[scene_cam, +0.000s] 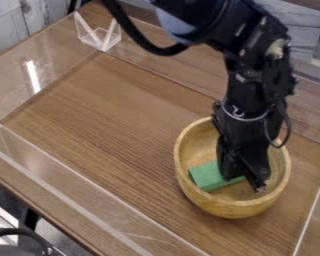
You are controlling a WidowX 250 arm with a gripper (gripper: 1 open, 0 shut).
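The black gripper [250, 175] reaches down from the top into a tan round bowl [203, 205] at the right of the camera view. A green block [210, 175] lies in the bowl's left part, partly behind the fingertips. The fingers are low in the bowl at the block's right; whether they touch it is unclear. The gripper looks shut, with nothing visible between its fingers.
A wooden table [96, 130] fills the scene, clear to the left of the bowl. A clear, angular plastic object [99, 30] stands at the back left.
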